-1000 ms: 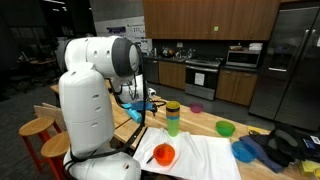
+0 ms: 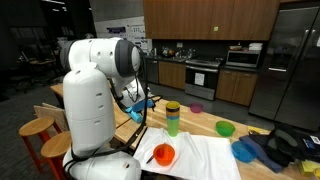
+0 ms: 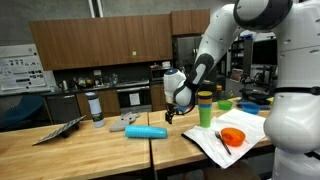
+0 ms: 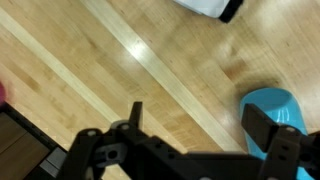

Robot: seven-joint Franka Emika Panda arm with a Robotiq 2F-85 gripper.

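Above the wooden table (image 3: pixel 70 143), my gripper (image 3: pixel 178 114) hangs with its fingers wide open. Only bare wood shows between the fingers in the wrist view. A blue rounded object (image 4: pixel 272 103) is at the right of that view, partly covered by the right-hand finger. From exterior view 2 it is a blue cylinder (image 3: pixel 143 132) lying on its side, left of the gripper. In exterior view 1 the blue object (image 2: pixel 137 115) is partly hidden behind the arm.
A tall green and yellow container (image 2: pixel 172 120) stands near an orange bowl (image 2: pixel 164 154) on a white cloth (image 2: pixel 205 155). A green bowl (image 2: pixel 225 128) and a blue bowl (image 2: pixel 244 151) sit farther right. A white canister (image 3: pixel 95 108) stands at the back left.
The hand has shifted slightly downward in exterior view 1 and covers more of the blue object. The bowls, container and cloth look unmoved.
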